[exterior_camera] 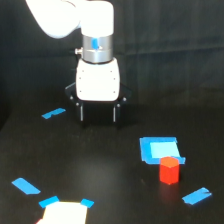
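Note:
A red block [169, 170] stands on the dark table at the right, just in front of a patch of blue tape [147, 141] that has a pale blue square [164, 150] on it. My gripper [98, 115] is at the back, left of the middle, pointing down. Its two dark fingers are spread apart with nothing visible between them. The block is well to the right of the gripper and nearer the camera.
A cream-coloured object [65, 213] is cut off by the bottom edge, with blue tape [88, 202] beside it. More tape strips lie at the left [26, 186], back left [54, 113] and lower right [196, 196]. The table's middle is clear.

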